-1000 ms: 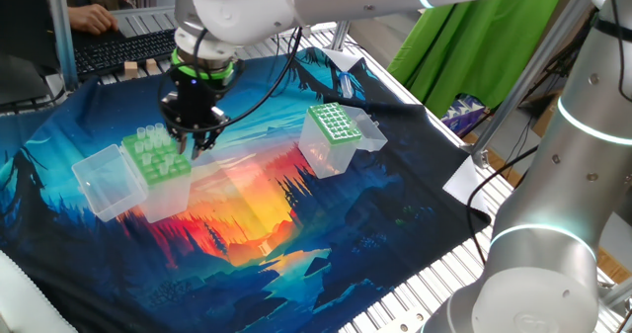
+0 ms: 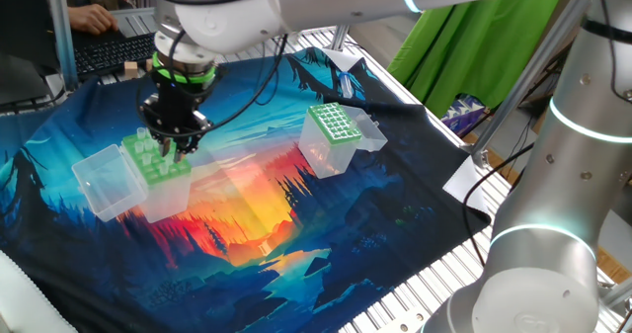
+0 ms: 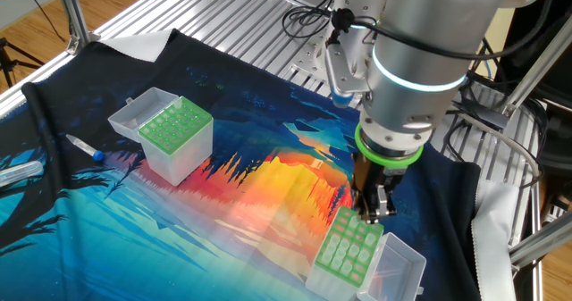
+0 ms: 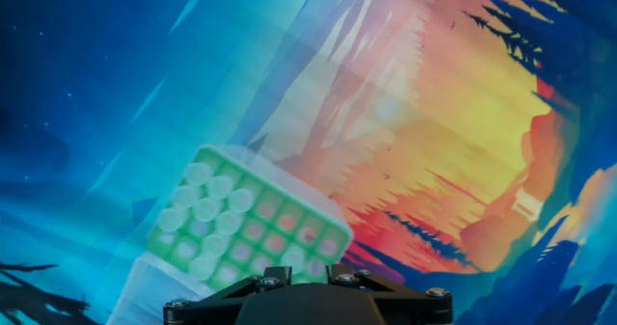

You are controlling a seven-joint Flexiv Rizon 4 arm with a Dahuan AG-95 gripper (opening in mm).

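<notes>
In exterior view 1, a translucent box with a green rack top (image 2: 163, 165) stands at the left. Several clear tubes or tips (image 2: 148, 143) stick up from that top, and its lid hangs open on the left. Over the rack's edge hovers my gripper (image 2: 171, 153), pointing down. A gap separates the two black fingers (image 4: 278, 276) in the wrist view, and nothing shows between them. The same rack (image 4: 253, 230) lies just beyond them there, with pale round caps in part of its holes. Exterior view 2 has the gripper (image 3: 371, 213) just above this rack (image 3: 349, 247); contact cannot be judged.
A second green-topped box (image 2: 334, 125), lid open, stands toward the right in exterior view 1; its holes look empty. A blue-capped tube (image 3: 87, 149) lies to the left of it in exterior view 2. Bare printed cloth (image 2: 252, 214) separates the boxes. Cables hang along the arm.
My gripper has moved left in exterior view 1, from beside the rack's right edge to over the rack. Both boxes have stayed in place.
</notes>
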